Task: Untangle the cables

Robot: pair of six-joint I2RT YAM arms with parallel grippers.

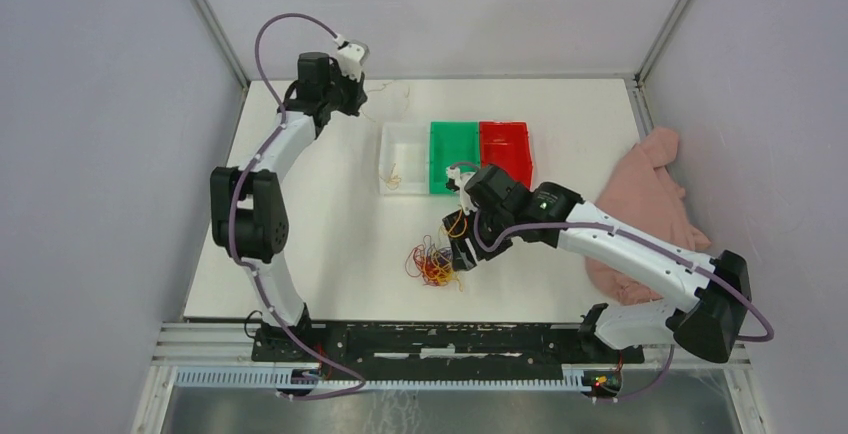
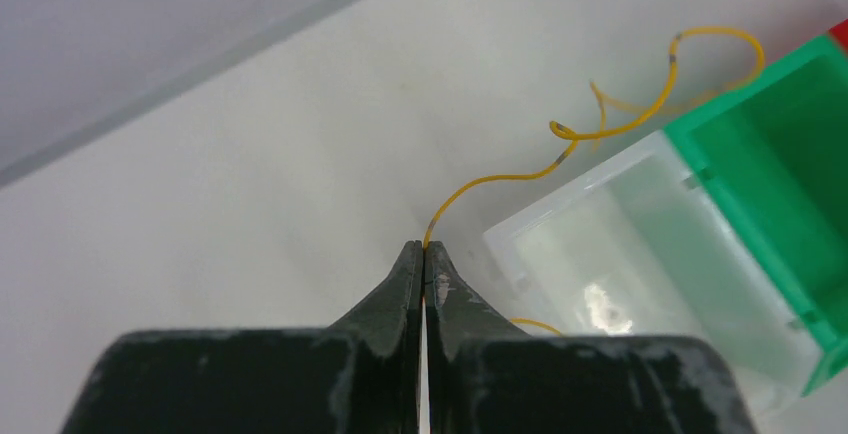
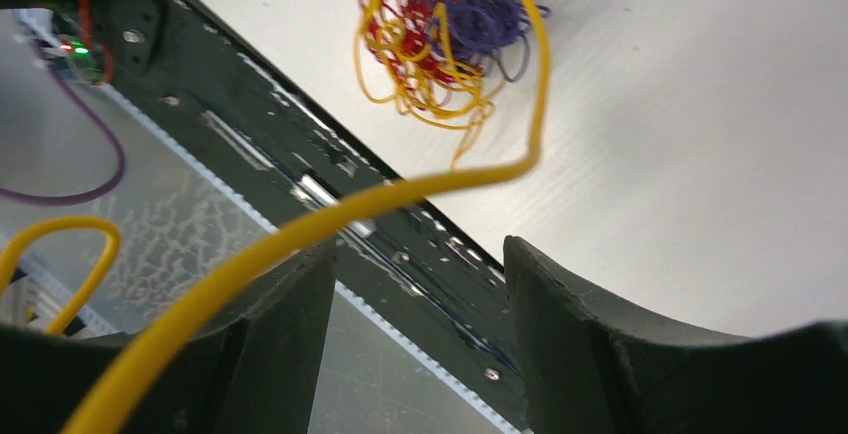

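A tangle of red, purple and yellow cables [image 1: 432,264] lies on the near middle of the table, also visible as purple strands [image 3: 470,19] in the right wrist view. My left gripper is shut on a thin yellow cable [image 2: 500,176], raised beside the white bin [image 1: 404,159] at the back left. My right gripper is above the table near the tangle, fingers apart; a yellow cable [image 3: 400,194] loops close across it, draped over the wrist in the top view.
Green [image 1: 454,144] and red [image 1: 505,139] bins stand beside the white one. A pink cloth [image 1: 645,219] lies at the right. The table's left and back-right areas are clear.
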